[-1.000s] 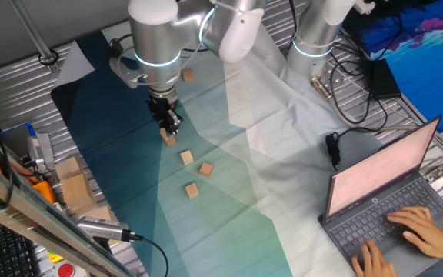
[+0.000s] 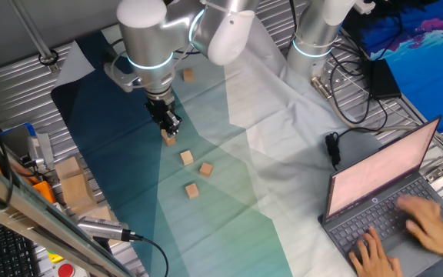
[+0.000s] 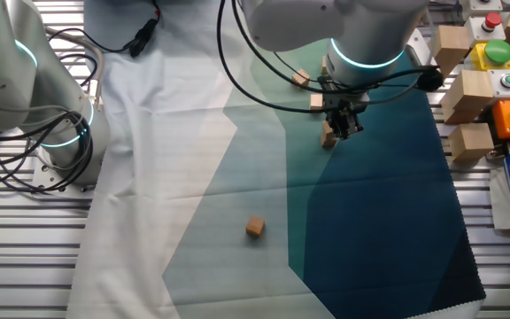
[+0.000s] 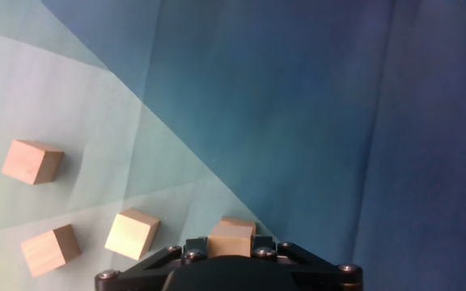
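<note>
In the wrist view my gripper has its black fingertips at either side of a wooden cube [image 4: 231, 241]. Hardly any gap shows between them and the cube, but whether they grip it is unclear. A second wood face [image 4: 239, 221] shows just behind, and I cannot tell if it belongs to the same cube or another under it. From outside, the gripper [image 2: 174, 127] points down at this wooden piece [image 2: 168, 139], which looks taller than its neighbours. Three loose cubes lie close by: one pale [image 2: 187, 158], one beside it [image 2: 206, 169], one nearer the front [image 2: 191, 191].
Another cube [image 2: 188, 75] lies apart, towards the robot's side. Larger wooden blocks [image 2: 77, 192] stand off the cloth's edge. A person types at a laptop [image 2: 383, 200] on the right. The dark blue cloth [image 3: 388, 230] is otherwise bare.
The upper arm and wrist have shifted slightly left, while the fingertips stay almost in place by the wooden piece. No cube has visibly moved. The person's hands have moved on the keyboard.
</note>
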